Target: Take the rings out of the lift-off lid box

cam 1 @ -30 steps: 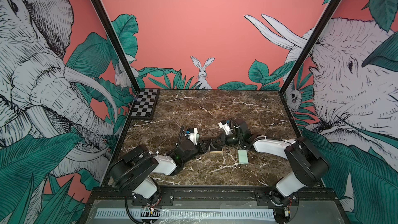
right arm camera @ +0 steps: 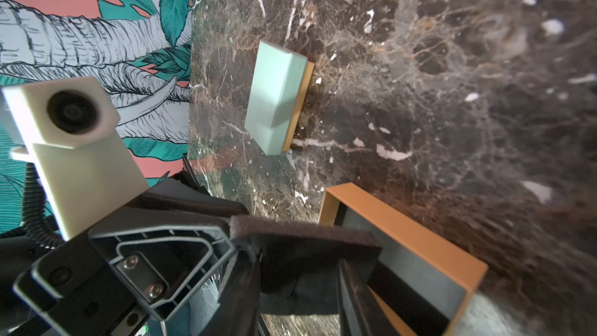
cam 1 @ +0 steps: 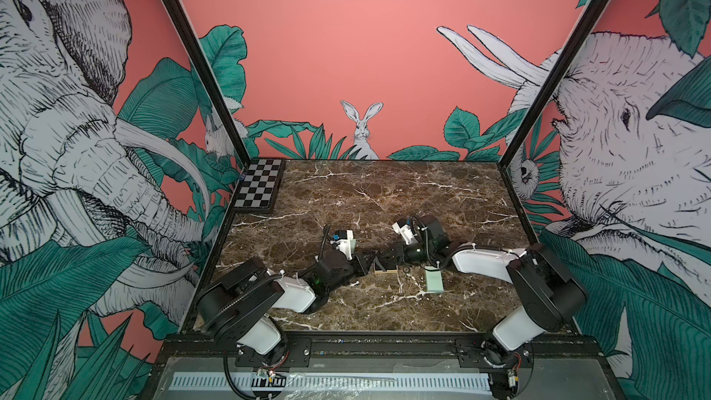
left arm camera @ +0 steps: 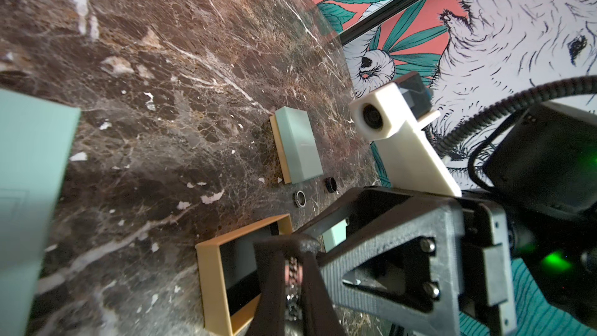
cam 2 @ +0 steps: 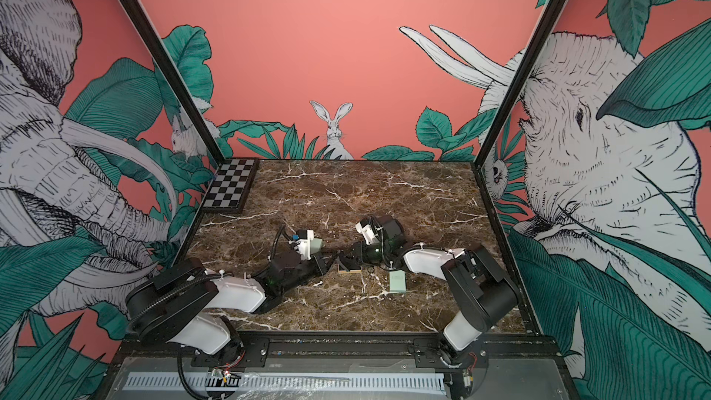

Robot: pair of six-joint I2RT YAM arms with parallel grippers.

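Note:
An open tan box (right arm camera: 404,236) with a dark interior sits at table centre, with both grippers meeting over it. In the left wrist view my left gripper is shut at its near rim. Two small rings, one silver (left arm camera: 299,198) and one black (left arm camera: 330,184), lie on the marble beside the box. My right gripper is over the box in the right wrist view; its fingertips overlap dark finger parts, so its opening and anything between are unclear.
Mint-lidded boxes stand either side (left arm camera: 298,143) (right arm camera: 273,99), and a mint piece (cam 1: 434,279) lies right front. A checkerboard (cam 1: 257,185) lies at back left. The back of the table is otherwise clear.
Both arms shift only slightly; the right gripper's housing sits a little lower than about a second ago, still over the box.

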